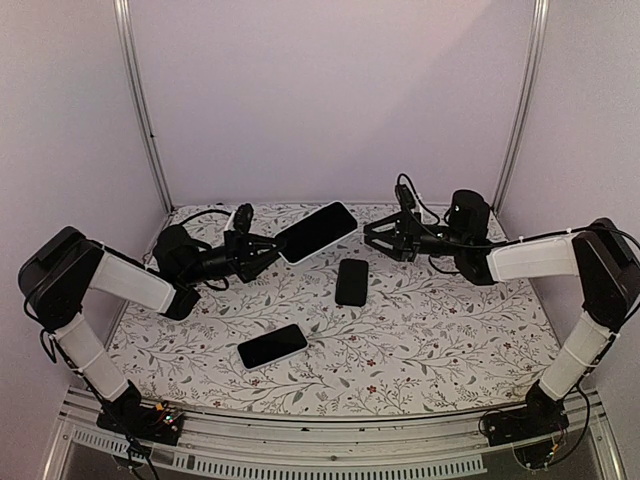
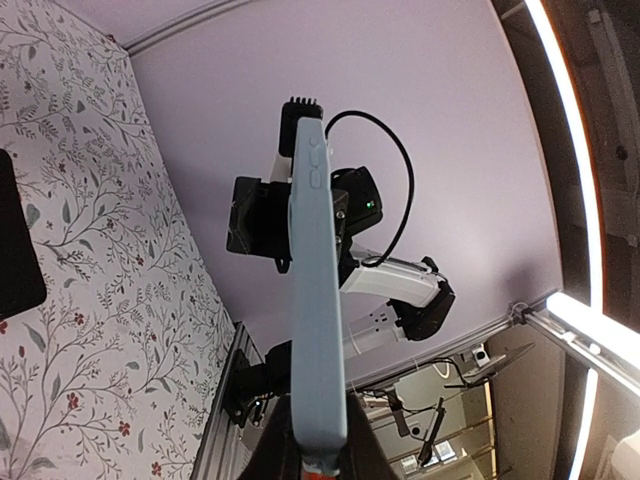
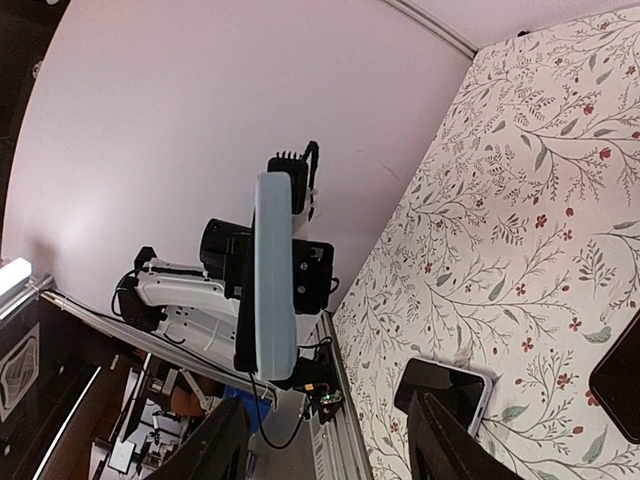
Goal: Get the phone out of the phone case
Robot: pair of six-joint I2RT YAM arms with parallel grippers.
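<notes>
In the top view my left gripper (image 1: 281, 246) is shut on the near end of a dark-faced phone (image 1: 321, 232), held up above the table. The left wrist view shows it edge-on as a pale blue-grey slab (image 2: 318, 300) with buttons along its side. Whether the phone and its case are seated together cannot be told from this edge. My right gripper (image 1: 368, 236) stands open just beyond the phone's free end, apart from it. In the right wrist view, its fingers (image 3: 226, 435) are spread with nothing between them, and the pale case edge (image 3: 273, 275) is ahead.
A dark phone with a light rim (image 1: 272, 346) lies on the patterned table at front left. A second black phone-like slab (image 1: 352, 282) lies below the held phone. The table's right half (image 1: 450, 340) is clear.
</notes>
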